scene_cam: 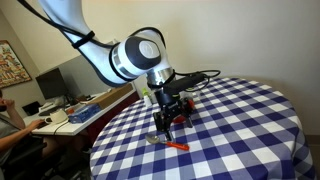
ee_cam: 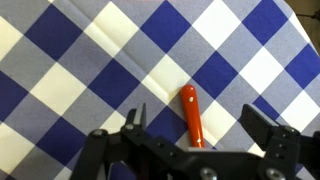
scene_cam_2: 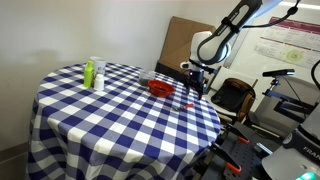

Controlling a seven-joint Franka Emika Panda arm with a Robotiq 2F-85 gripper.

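Note:
A utensil with an orange-red handle [scene_cam: 177, 146] and a metal head [scene_cam: 152, 137] lies flat on the checkered tablecloth. My gripper [scene_cam: 174, 128] hangs just above it, pointing down with its fingers open. Seen from the wrist, the handle [ee_cam: 192, 110] runs through the gap between the two fingers, apart from both; the gripper body hides its lower end. Across the table, the handle [scene_cam_2: 188, 105] shows as a small red spot below the gripper. Nothing is held.
Behind the gripper is a red bowl [scene_cam_2: 160, 90], partly hidden in exterior view 1. A green bottle [scene_cam_2: 89, 75] and a white bottle [scene_cam_2: 99, 83] stand toward the far side. The cloth [scene_cam_2: 120, 125] around the utensil is clear.

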